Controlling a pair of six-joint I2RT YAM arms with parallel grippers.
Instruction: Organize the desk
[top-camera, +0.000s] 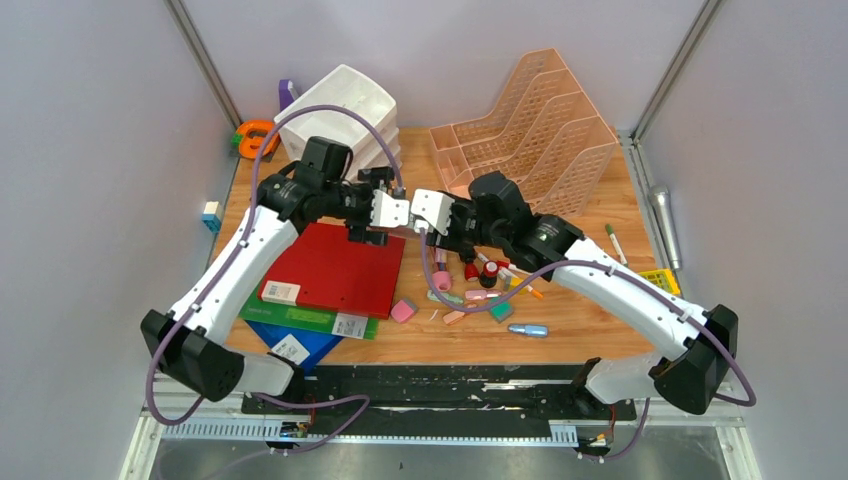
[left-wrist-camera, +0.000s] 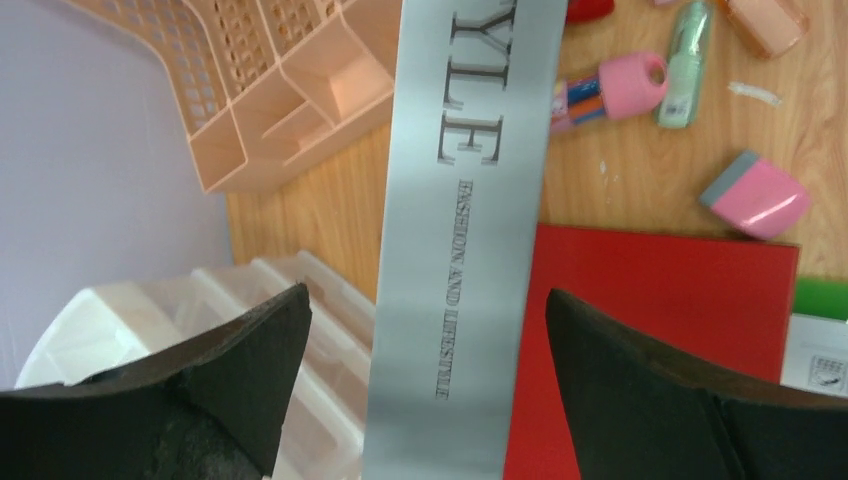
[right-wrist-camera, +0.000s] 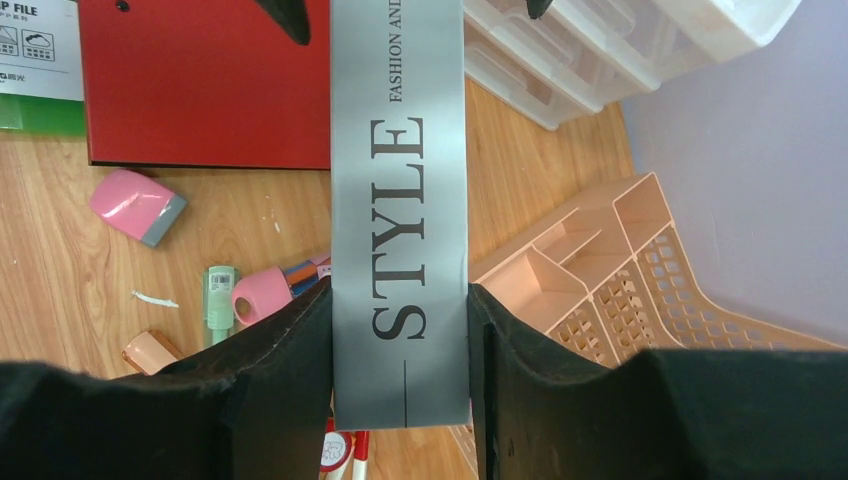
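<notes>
A long silver box (left-wrist-camera: 450, 250) printed "STYLE" hangs above the desk's middle, with my right gripper shut on it. My left gripper is open around the same box, a finger on each side with gaps showing in the left wrist view. Below lie a red folder (top-camera: 340, 270) over green (top-camera: 310, 322) and blue (top-camera: 320, 345) files, plus a pink eraser (left-wrist-camera: 755, 195), a green tube (right-wrist-camera: 220, 300), markers and other small items. In the top view both arms hide the box almost completely.
A white drawer unit (top-camera: 335, 95) stands at the back left and a pink slotted organizer (top-camera: 540, 130) at the back right. A blue cylinder (top-camera: 528, 329) lies near the front edge. Bare wood shows at the right of the desk.
</notes>
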